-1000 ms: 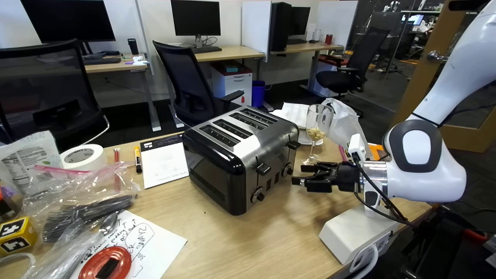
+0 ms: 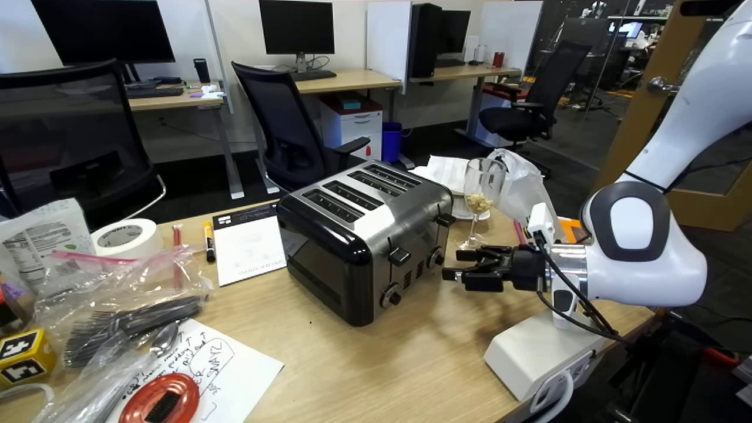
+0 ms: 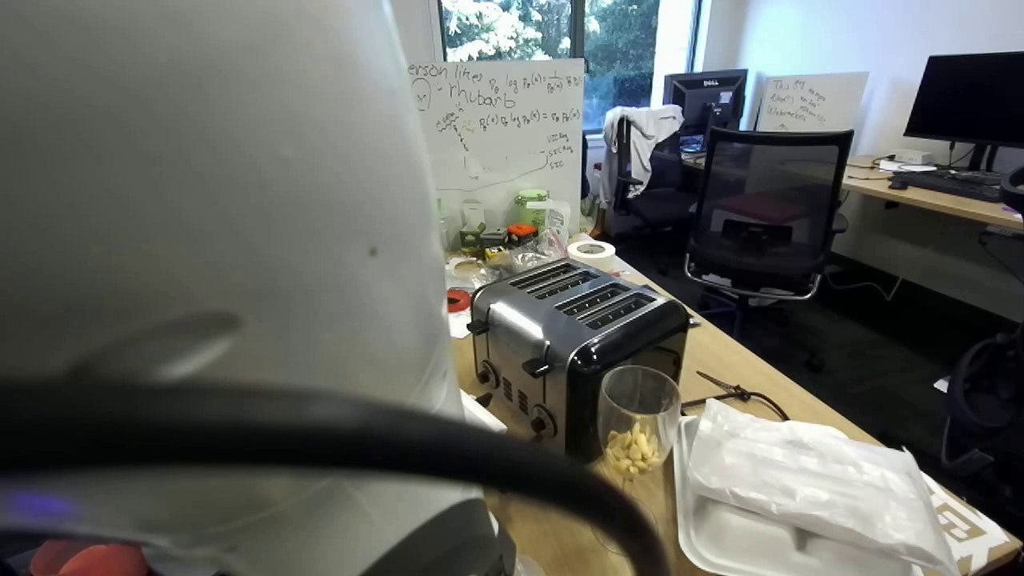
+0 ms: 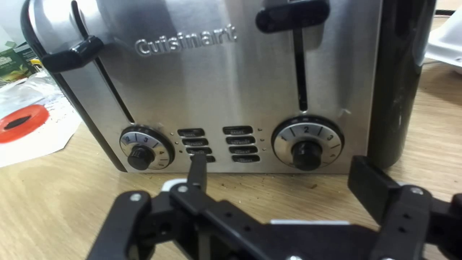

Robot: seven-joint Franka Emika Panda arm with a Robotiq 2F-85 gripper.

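Note:
A steel and black four-slot toaster [image 2: 366, 236] stands on the table with its control face toward my gripper [image 2: 455, 275]. The wrist view shows two lever handles [image 4: 292, 16], a right dial [image 4: 306, 155], a left dial [image 4: 140, 156] and two columns of small buttons between them. In that view my gripper is open, its fingers [image 4: 373, 186] wide apart in front of the lower controls. Nothing lies between them, and a gap to the toaster shows in exterior view 1. The white arm hides the gripper in exterior view 2.
A stemmed glass with pale pieces inside [image 3: 635, 451] stands close to the toaster's end. Beside it are a white tray [image 3: 744, 542] and a plastic bag [image 3: 826, 480]. Bags, tape [image 2: 127, 239] and papers crowd the left side. The table's front middle is clear.

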